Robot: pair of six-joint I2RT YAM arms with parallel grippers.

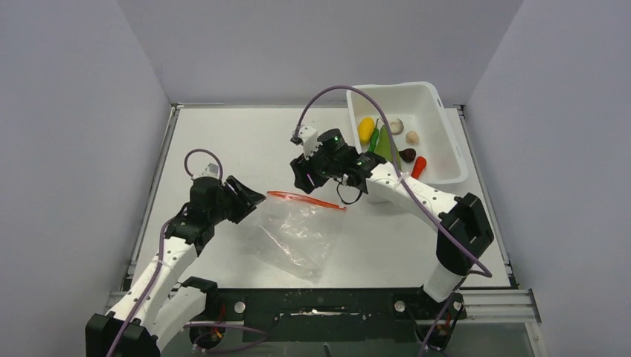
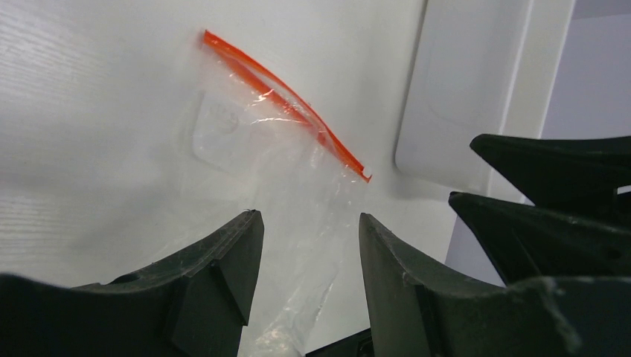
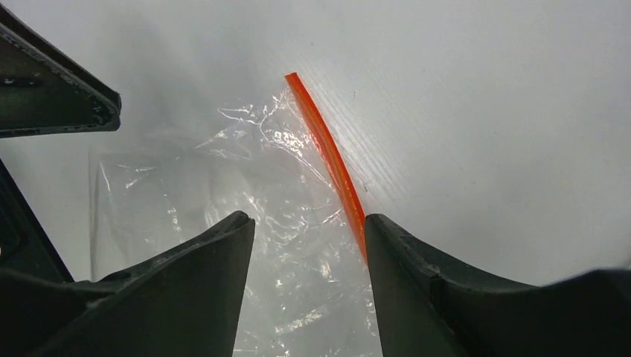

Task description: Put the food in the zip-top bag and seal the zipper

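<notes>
A clear zip top bag (image 1: 299,236) lies on the white table, its orange zipper strip (image 1: 306,199) along the far edge. In the left wrist view the strip (image 2: 279,97) looks slightly parted along part of its length; whether the mouth is open cannot be told. My left gripper (image 1: 253,199) stands by the strip's left end, fingers apart with no bag pinched between them. Beyond the strip, my right gripper (image 1: 306,186) is open too, and the bag (image 3: 223,186) lies below its fingers. The food sits in the white bin, including a yellow piece (image 1: 365,129) and a red-orange one (image 1: 419,167).
The white bin (image 1: 439,111) stands at the back right, with green vegetables, garlic (image 1: 396,126) and small round pieces inside. My right forearm crosses over its near-left corner. Bare table lies at the back left and right of the bag.
</notes>
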